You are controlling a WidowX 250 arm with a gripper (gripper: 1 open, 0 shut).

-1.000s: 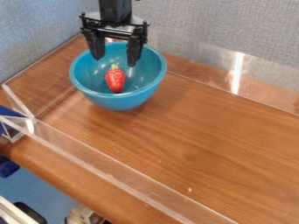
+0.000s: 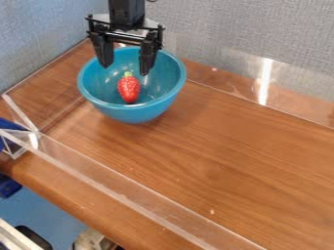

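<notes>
A teal bowl (image 2: 162, 99) stands near the back left of the wooden table, with a red strawberry (image 2: 129, 89) lying inside it. My black gripper (image 2: 125, 61) hangs over the bowl's back part, above and behind the strawberry, its two fingers spread open with nothing visible between them.
Clear plastic borders run along the table's edges, with grey walls behind. A blue object (image 2: 10, 139) with white strips sits at the left edge. The middle and right of the table (image 2: 235, 166) are free.
My gripper has shifted very slightly to the left over the bowl. The bowl and strawberry have not visibly moved.
</notes>
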